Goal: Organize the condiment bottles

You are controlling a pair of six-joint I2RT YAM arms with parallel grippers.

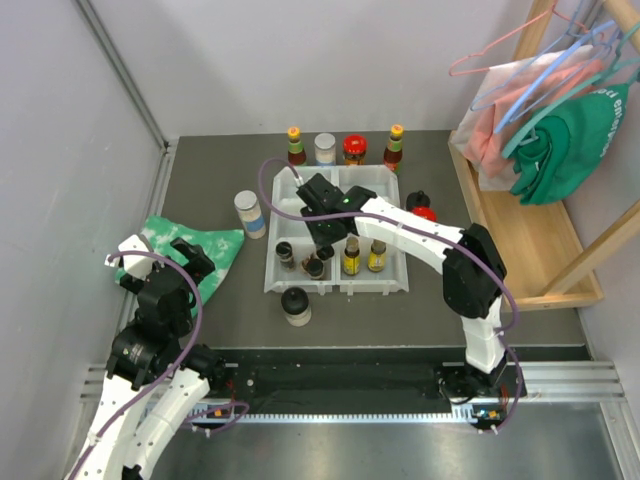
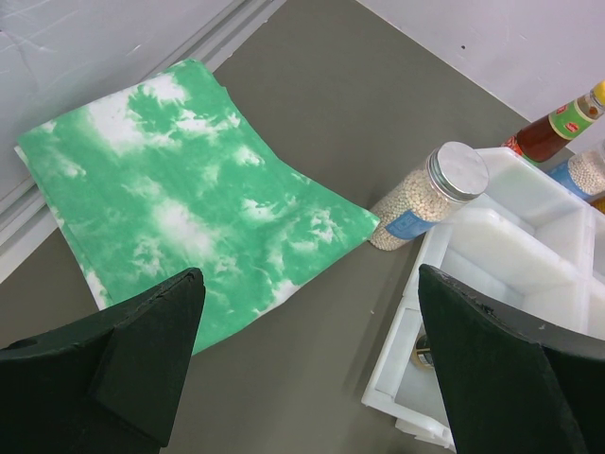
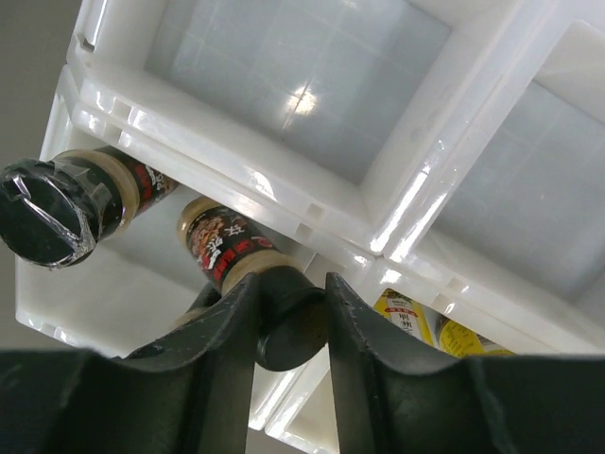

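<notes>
A white divided organizer [image 1: 278, 205] holds several small bottles in its front compartments. In the right wrist view my right gripper is at the black cap of a bottle [image 3: 225, 244] with a dark red label; whether the fingers grip it is unclear. Another black-capped bottle [image 3: 57, 208] and yellow-labeled bottles [image 3: 405, 317] are in adjacent space. My left gripper stands open and empty at the left, over a green cloth [image 2: 180, 218].
Jars [image 1: 250, 215] and sauce bottles [image 1: 393, 150] stand around the organizer, with a black-lidded jar [image 1: 296, 308] in front. A wooden clothes rack [image 1: 520, 260] is at the right.
</notes>
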